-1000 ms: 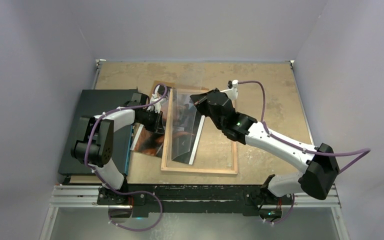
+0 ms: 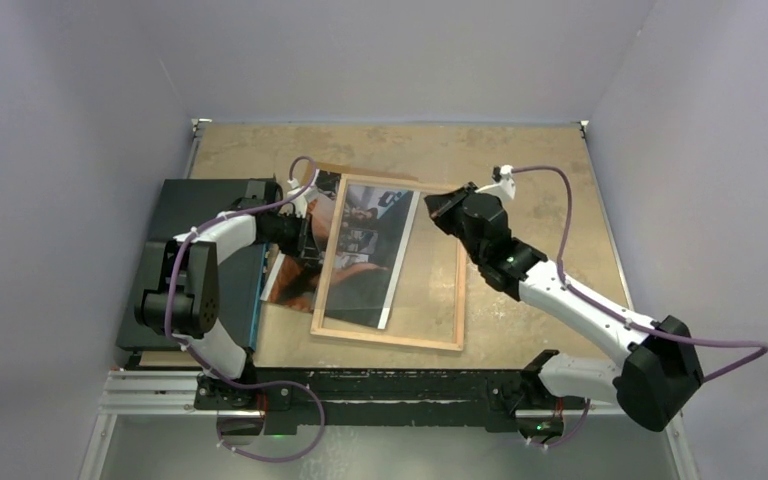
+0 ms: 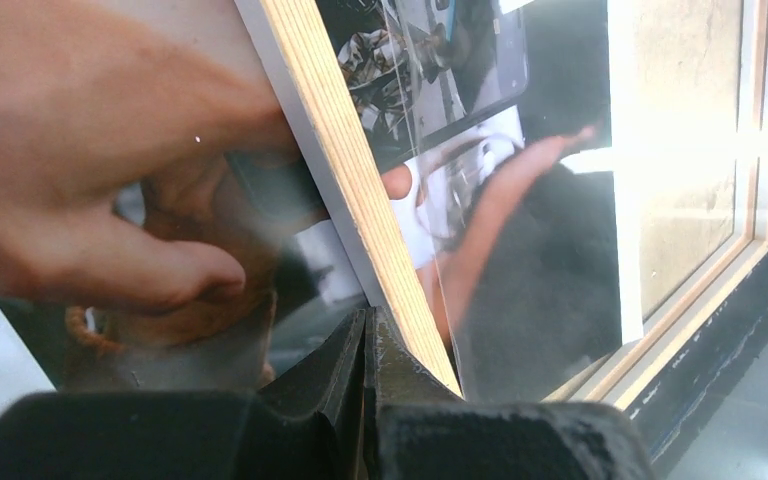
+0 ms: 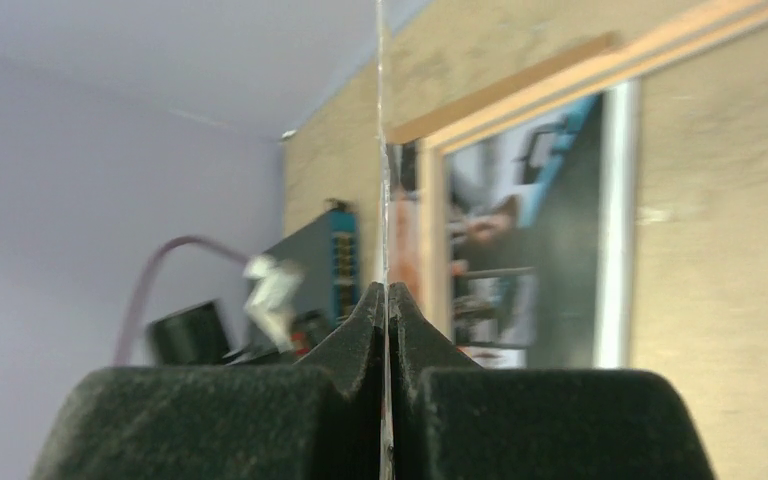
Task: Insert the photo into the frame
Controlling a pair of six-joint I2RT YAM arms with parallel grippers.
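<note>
The photo (image 2: 365, 275), dark with white side borders, lies partly inside the wooden frame (image 2: 388, 342) and extends out past the frame's left bar. In the left wrist view that bar (image 3: 355, 180) crosses over the photo. My left gripper (image 2: 305, 252) is shut at the outer side of this bar, its fingertips close against it, with nothing showing between them. Above the frame's upper right, my right gripper (image 2: 430, 205) is shut on a thin clear sheet (image 4: 384, 200), seen edge-on in the right wrist view. The sheet's outline barely shows from the top.
A brown strip (image 2: 322, 168) sticks out behind the frame's far left corner. On the left, a large dark flat box (image 2: 185, 200) lies under the left arm. Bare table (image 2: 540, 200) is free to the right of the frame.
The frame has slid slightly left over the photo, with my left gripper moving left too. My right gripper has moved right with the clear sheet.
</note>
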